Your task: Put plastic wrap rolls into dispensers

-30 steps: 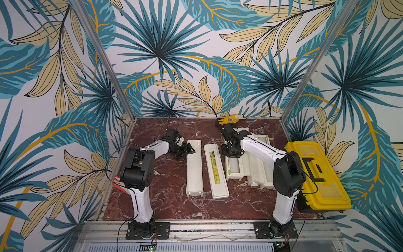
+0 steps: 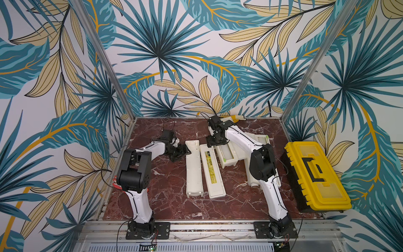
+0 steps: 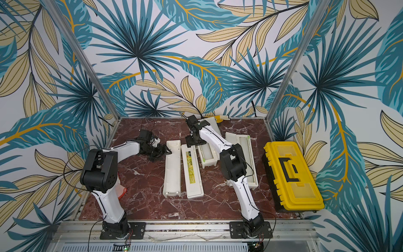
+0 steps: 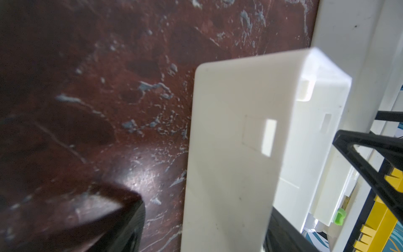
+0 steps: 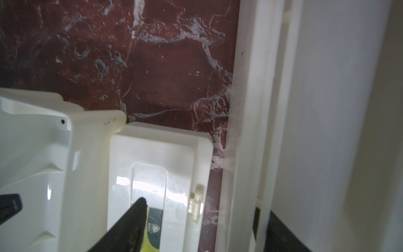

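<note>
An open white dispenser body [image 2: 194, 172] lies at centre-left. Beside it is a white piece with a yellow label [image 2: 213, 172]. More white dispenser parts [image 3: 247, 159] lie to the right, partly under the right arm. My left gripper [image 2: 180, 150] is at the far end of the left body, its fingers either side of that white end in the left wrist view, part open. My right gripper [image 2: 212, 139] is over the far part of the middle dispensers; in the right wrist view its fingers straddle a white rim [image 5: 247, 126], part open. Whether either grips is unclear.
A yellow toolbox [image 2: 319, 176] stands at the right edge. A yellow item [image 3: 220, 118] lies at the back. Something red [image 3: 121, 191] is behind the left arm. Bare marble is at the left and front.
My right gripper has moved left, and the middle dispenser beneath it has shifted left too. My left gripper has moved slightly left at the left body's far end.
</note>
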